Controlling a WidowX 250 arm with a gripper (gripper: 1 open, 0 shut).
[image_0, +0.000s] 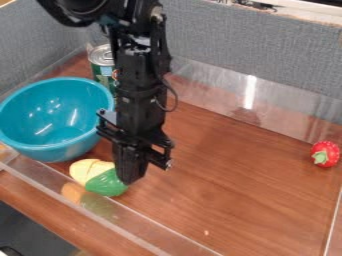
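Observation:
My gripper (131, 160) hangs low at the centre-left, pointing down, just above and touching or nearly touching a green toy vegetable (107, 185); its fingers look shut, and whether anything is between them is hidden. A pale yellow toy piece (88, 169) lies beside the green one, left of my gripper. A turquoise bowl (40, 125) stands to the left. A green-labelled can (102, 62) stands behind the arm, partly hidden by it.
A red strawberry-like toy (325, 154) lies at the right edge. A clear low wall (174, 240) runs along the front, with grey padded walls behind. The wooden floor is otherwise clear in the middle and right.

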